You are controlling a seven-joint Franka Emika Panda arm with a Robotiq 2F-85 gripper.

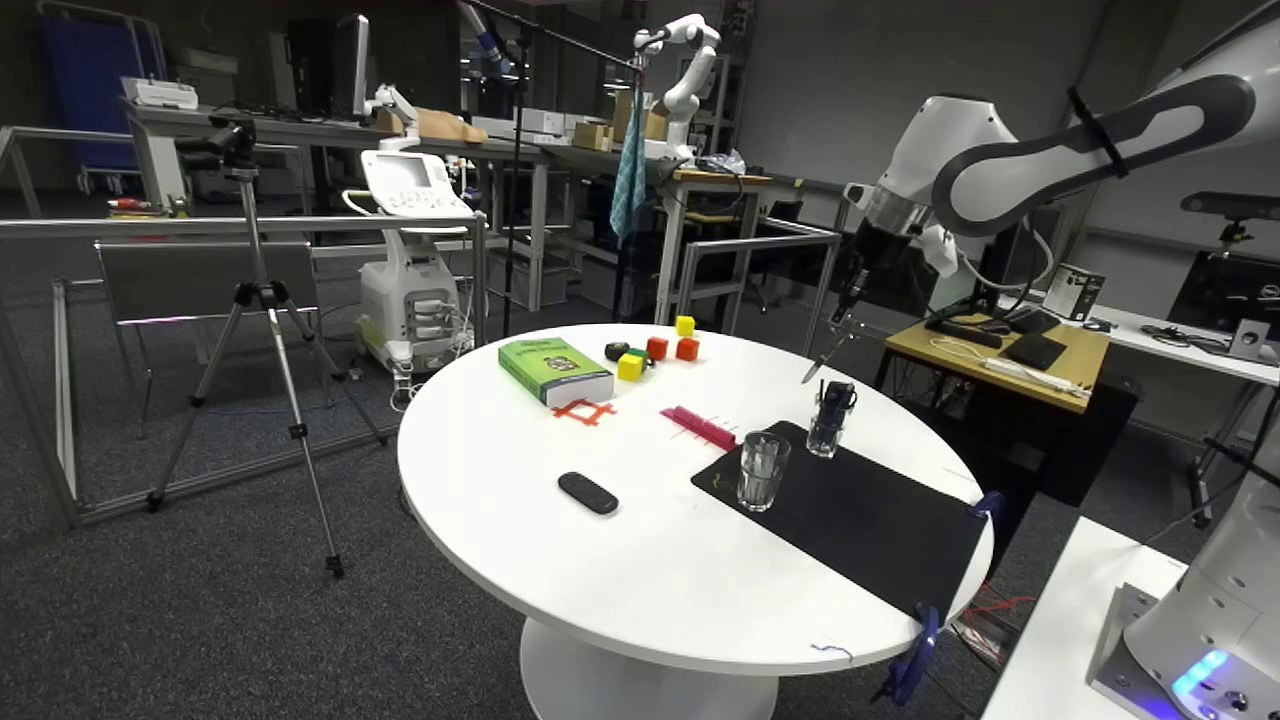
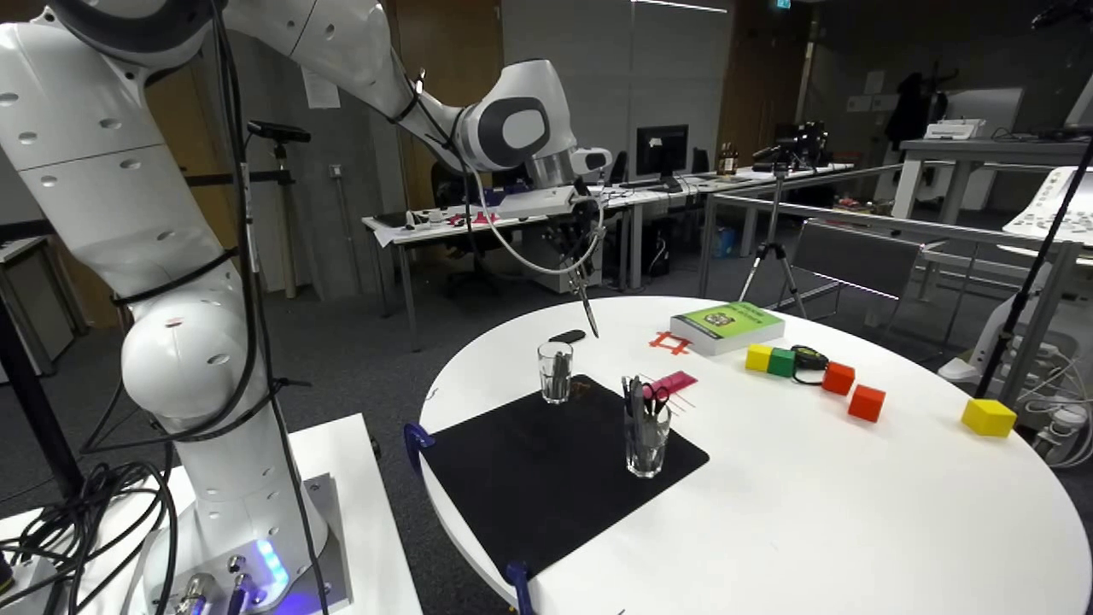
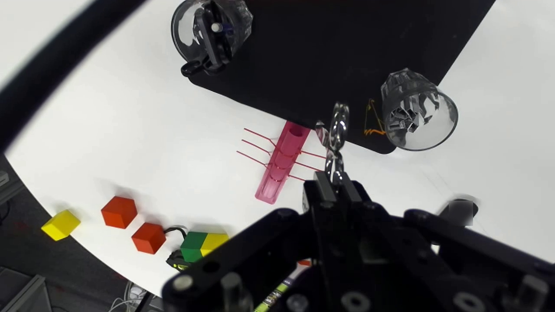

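Observation:
My gripper is shut on a slim, shiny metal tool (image 3: 340,125), which slants down with its pointed end lowest. In exterior view 1 the metal tool (image 1: 821,364) hangs in the air higher than the glass of scissors and pens (image 1: 830,422), apart from it. That glass stands on the black mat (image 2: 512,451). A second glass (image 3: 442,122), holding metal pieces, is upright on the same mat. Just off the mat's edge lies a pink holder (image 3: 283,162) with thin red rods across it. Exactly what the tool is, I cannot tell.
Red cubes (image 2: 866,403), yellow and green cubes and a green book (image 2: 725,326) sit on the round white table. A black remote-like object (image 1: 588,492) and a red frame (image 1: 584,412) lie there too. Blue clamps (image 1: 918,654) grip the table edge. Much of the white top is bare.

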